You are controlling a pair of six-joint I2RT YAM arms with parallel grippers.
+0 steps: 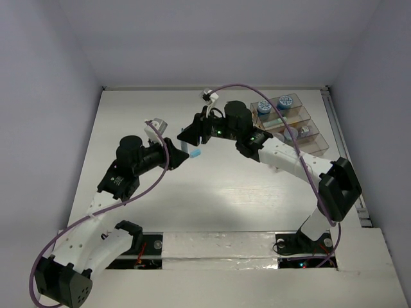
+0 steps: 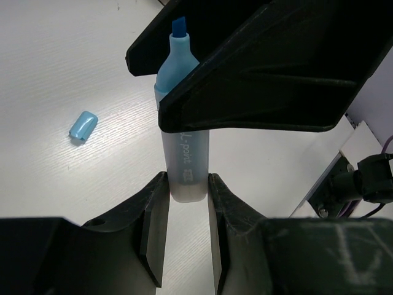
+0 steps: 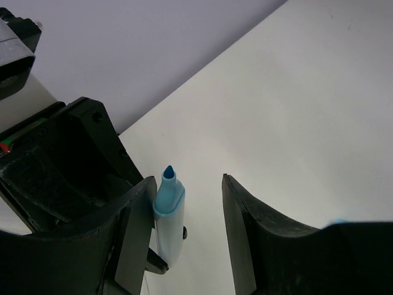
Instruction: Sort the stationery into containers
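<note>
A light-blue marker without its cap (image 2: pixel 186 150) stands upright, blue tip on top, in the left wrist view. Its lower end is pinched by my left gripper. My right gripper is on the other side, its fingers part open around the marker's upper body. In the right wrist view the marker (image 3: pixel 169 215) is close to the left finger, with a gap to the right one. A blue cap (image 2: pixel 83 126) lies on the table, also seen as a small blue piece (image 1: pixel 195 153) in the top view.
A clear compartment organizer (image 1: pixel 313 145) at the back right holds round blue-lidded items (image 1: pixel 285 101) and other pieces; the right arm partly covers it. The table's front middle (image 1: pixel 218 199) is clear.
</note>
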